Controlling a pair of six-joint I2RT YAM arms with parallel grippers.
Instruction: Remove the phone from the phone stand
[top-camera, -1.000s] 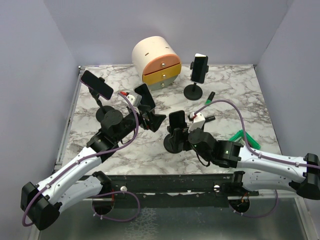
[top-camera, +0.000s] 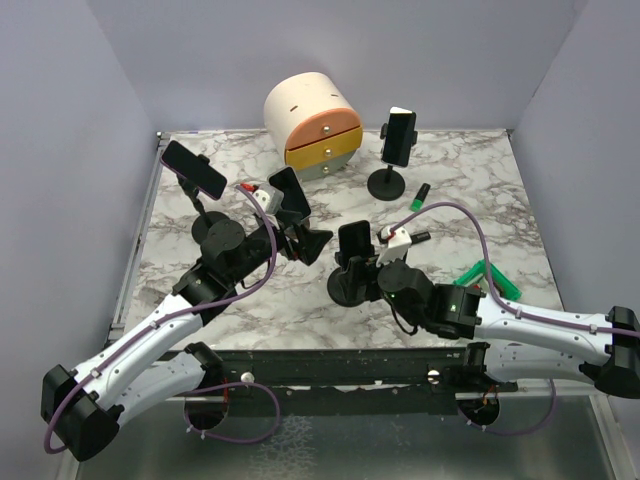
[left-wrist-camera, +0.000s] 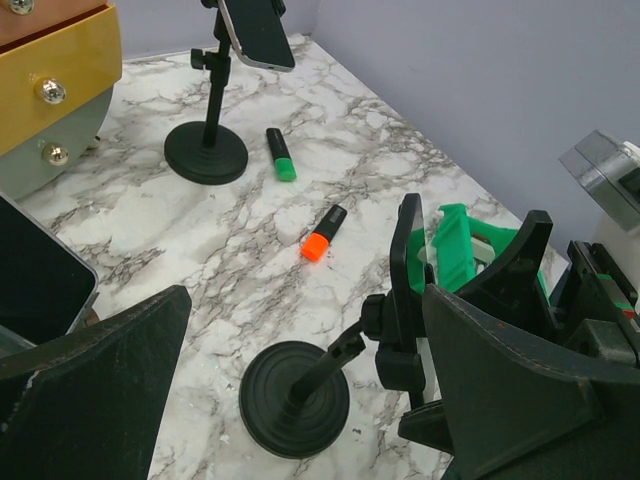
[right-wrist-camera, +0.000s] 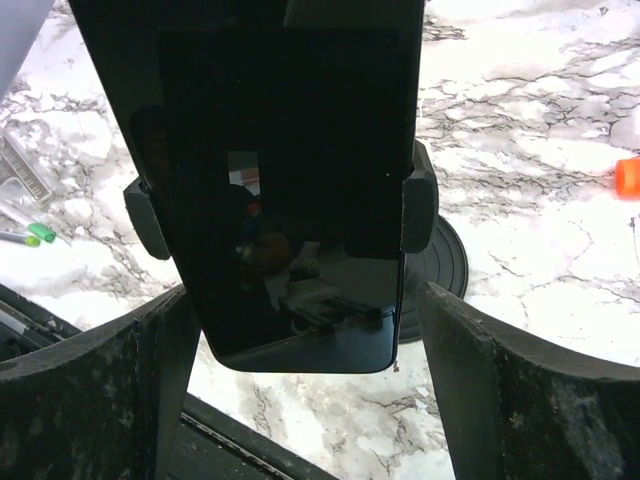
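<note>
A black phone (right-wrist-camera: 290, 200) sits upright in a clamp stand with a round base (left-wrist-camera: 270, 400) at the middle front of the table. My right gripper is at the phone's lower end, its fingers apart on either side, with a gap showing. In the left wrist view the phone (left-wrist-camera: 408, 260) is seen edge-on beside the right gripper. My left gripper (top-camera: 300, 240) stands open just left of that stand, near another phone (top-camera: 287, 190); marble, the stand, two markers and another phone stand show between its fingers in its wrist view.
More phones on stands (top-camera: 398, 138) (top-camera: 195, 170) stand at back right and left. A drawer box (top-camera: 305, 110) is at the back, markers (left-wrist-camera: 322, 235) and a green tray (left-wrist-camera: 455, 250) at right.
The right arm has shifted very slightly. The left arm has not moved.
</note>
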